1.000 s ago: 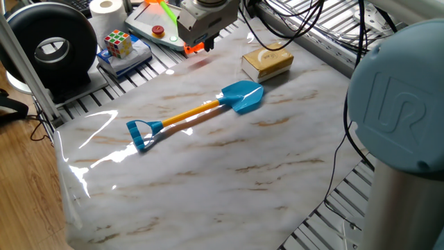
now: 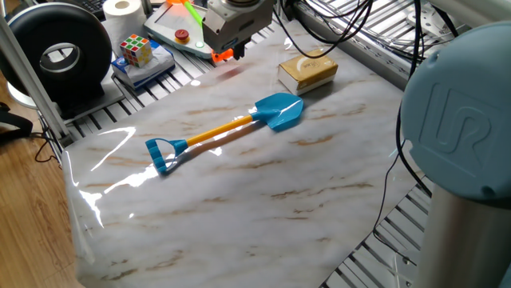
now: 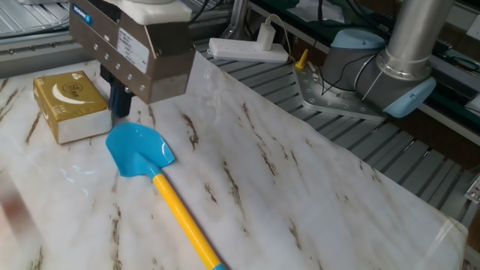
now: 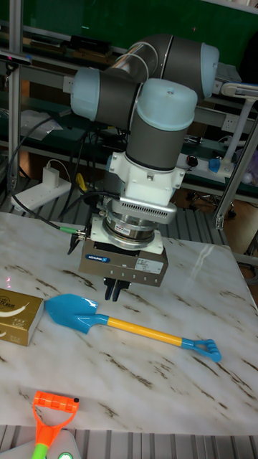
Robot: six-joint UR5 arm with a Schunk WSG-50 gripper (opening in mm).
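Observation:
A toy shovel with a blue blade (image 2: 279, 110), yellow shaft (image 3: 181, 216) and blue grip (image 4: 204, 348) lies flat on the marbled tabletop (image 2: 263, 216). My gripper (image 4: 115, 290) hangs pointing down above the table, apart from the shovel. Its dark fingers (image 3: 118, 99) look close together, with nothing visible between them; in exterior view 1 only a small tip shows below the housing. A gold and white box (image 2: 307, 72) rests near the blade, on the table's far side in that view.
Beyond the table edge, a Rubik's cube (image 2: 136, 50) sits on a blue and white pack (image 2: 144, 68), near a paper roll (image 2: 125, 18) and a black ring-shaped object (image 2: 60, 56). An orange handle (image 4: 55, 405) stands off the edge. Much of the tabletop is clear.
The gripper has shifted very slightly in exterior view 1. The shovel and the box lie where they were.

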